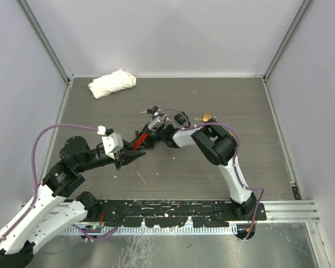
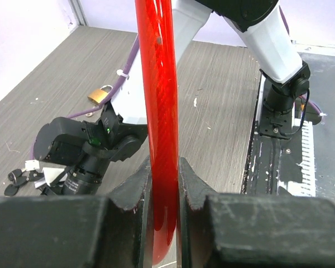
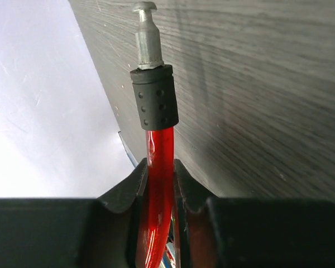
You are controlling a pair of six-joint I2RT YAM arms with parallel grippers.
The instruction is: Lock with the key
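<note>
A red cable lock runs between my two grippers. Its red cable (image 2: 159, 84) passes upright through the left wrist view, where my left gripper is shut on it. My right gripper is shut on the cable just below a black collar (image 3: 155, 97) that carries a bare metal pin (image 3: 149, 42). From above, the silver lock body (image 1: 156, 123) sits beside the right gripper, at the upper end of the red cable (image 1: 139, 140). The pin cannot be made out there. Keys (image 1: 151, 110) lie just behind the lock body; whether they touch it is unclear.
A brass padlock (image 1: 206, 118) and a small black item (image 1: 181, 118) lie behind the right arm. A folded white cloth (image 1: 112, 83) rests at the back left. The table's right side and front middle are clear.
</note>
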